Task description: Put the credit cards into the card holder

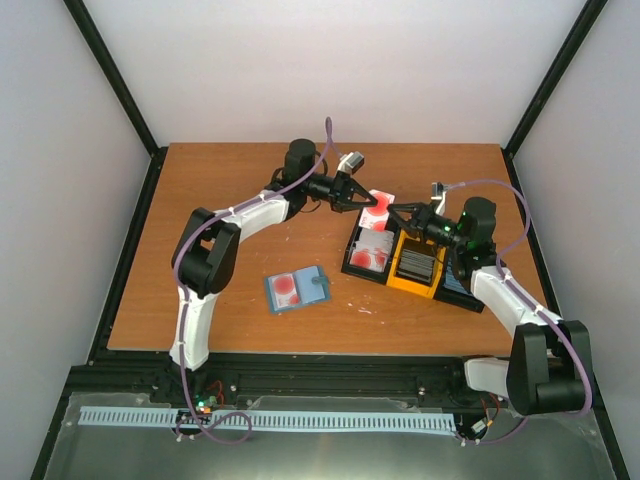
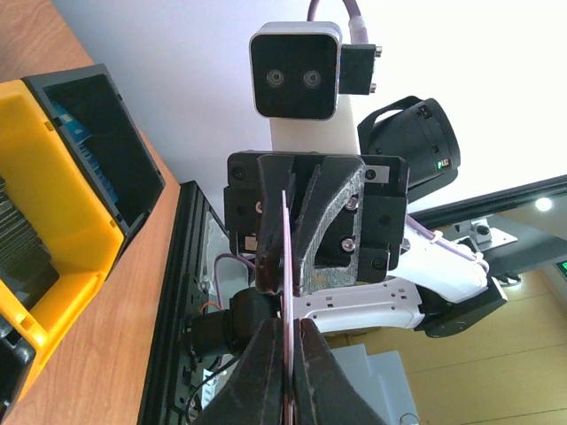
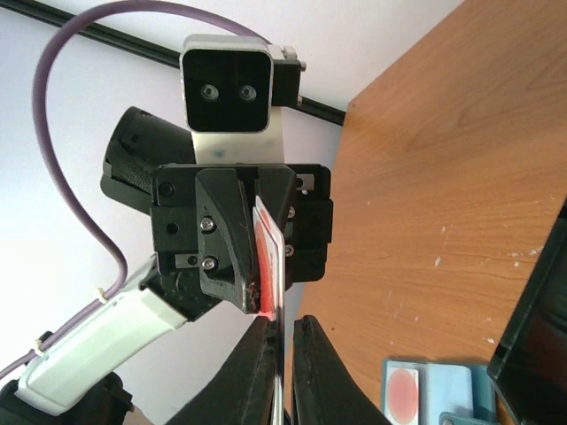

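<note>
A white card with red round marks [image 1: 376, 222] is held roughly flat, face up, between the two grippers, above the left end of the bins. My left gripper is shut on its edge. From the opposite side, the right gripper has its fingers slightly apart around the card's other edge; a narrow gap shows between the card [image 3: 278, 354] and one finger. On the table lies the open light-blue card holder [image 1: 313, 284], with a red-and-white card [image 1: 285, 290] in its left half. No gripper is near the holder.
Under the grippers stands a row of bins: a black one with red-and-white cards [image 1: 369, 258], a yellow bin [image 1: 411, 287] with dark items, and a black bin with blue items [image 1: 457, 279] partly under the right arm. Left and back table areas are clear.
</note>
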